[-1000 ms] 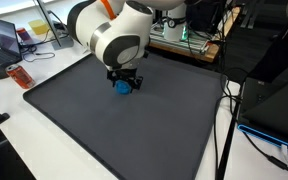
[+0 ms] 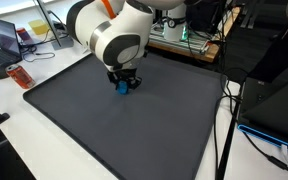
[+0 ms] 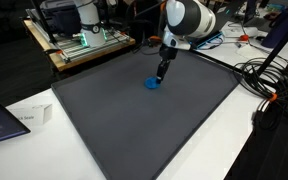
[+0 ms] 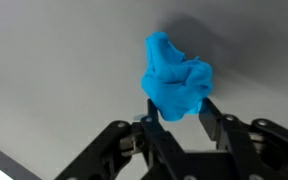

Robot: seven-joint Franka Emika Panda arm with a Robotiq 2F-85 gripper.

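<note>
A crumpled bright blue cloth lies on the grey tabletop, its lower end between the fingertips of my gripper in the wrist view. The black fingers stand apart on either side of that end. Whether they touch the cloth, I cannot tell. In exterior view 1 the cloth shows as a small blue patch right under the gripper. From the other side, exterior view 2 has the cloth at the foot of the gripper.
The dark grey tabletop is bare around the cloth. An orange-red can and a laptop stand off the tabletop's left side in exterior view 1. Cables lie coiled beyond the tabletop's edge in exterior view 2.
The fingers are now closer around the cloth, and less blue shows than a second ago. The cloth stays at about the same spot on the tabletop.
</note>
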